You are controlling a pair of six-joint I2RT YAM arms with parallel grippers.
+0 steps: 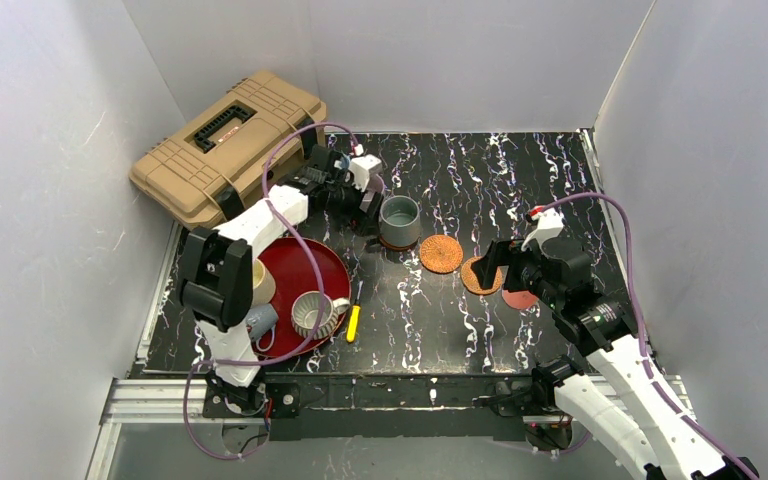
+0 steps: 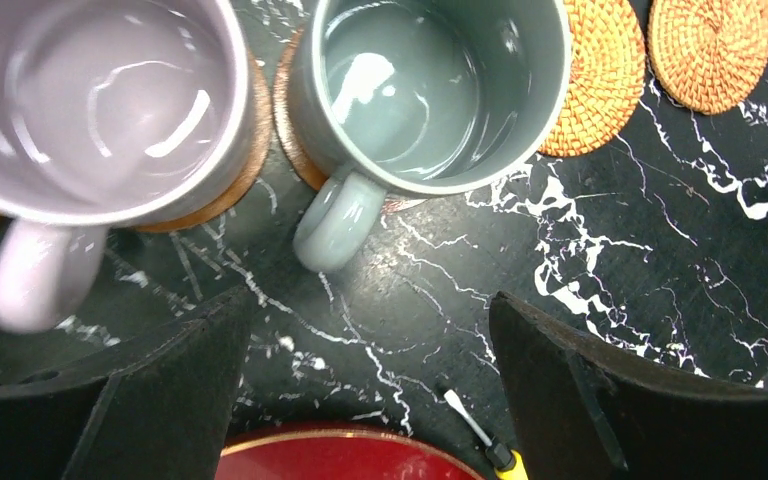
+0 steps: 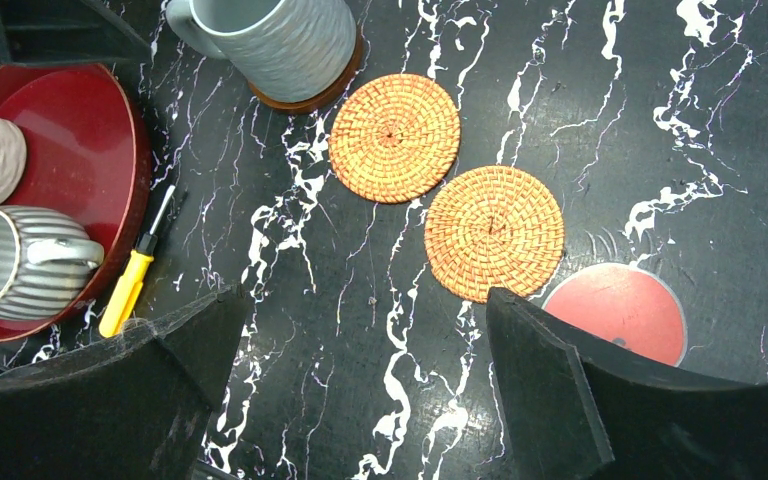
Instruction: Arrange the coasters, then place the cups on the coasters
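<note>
A grey-green cup [image 2: 410, 90] with its handle toward my left gripper stands on a wooden coaster beside a lilac cup [image 2: 130, 100], also on a coaster. My left gripper is open above the marble surface by these cups, nothing between its fingers. Two woven coasters [image 1: 441, 253] [image 3: 493, 230] and a red coaster [image 3: 615, 310] lie in a row to the right. My right gripper hangs open over the right side near them, holding nothing.
A red tray [image 1: 295, 260] with several mugs lies front left, a yellow screwdriver [image 1: 354, 320] beside it. A tan case [image 1: 225, 150] fills the back left. The back right and front middle are clear.
</note>
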